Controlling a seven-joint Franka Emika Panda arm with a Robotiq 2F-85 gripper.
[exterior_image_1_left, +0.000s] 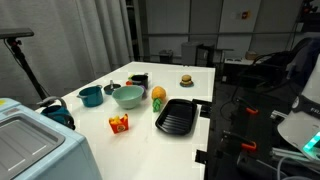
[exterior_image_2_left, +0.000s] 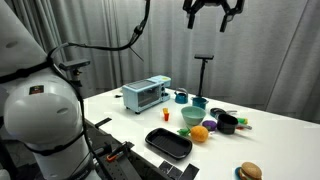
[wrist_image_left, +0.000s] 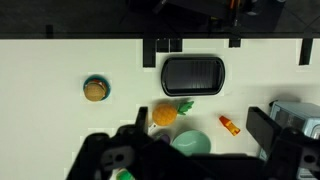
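High over the table, my gripper (exterior_image_2_left: 208, 22) stands open, its two fingers pointing down and empty. In the wrist view the gripper has its dark fingers wide apart, with the table far below. A black rectangular tray (wrist_image_left: 194, 73) lies empty near the table's edge. Beside it is an orange toy pineapple (wrist_image_left: 165, 115) with green leaves. The green bowl (exterior_image_1_left: 128, 97) sits farther in, and a purple item (exterior_image_2_left: 208, 125) lies near it. A toy burger (exterior_image_2_left: 248, 170) rests on a blue plate at one end. Apart from these is a small red and yellow item (exterior_image_1_left: 119, 124).
A light blue toaster oven (exterior_image_2_left: 145, 93) occupies the other end of the table. Around the bowl are a teal pot (exterior_image_1_left: 91, 96), a dark pan (exterior_image_2_left: 228, 123) and a blue kettle (exterior_image_2_left: 181, 96). White table (exterior_image_1_left: 150, 155) is bare between the tray and the burger.
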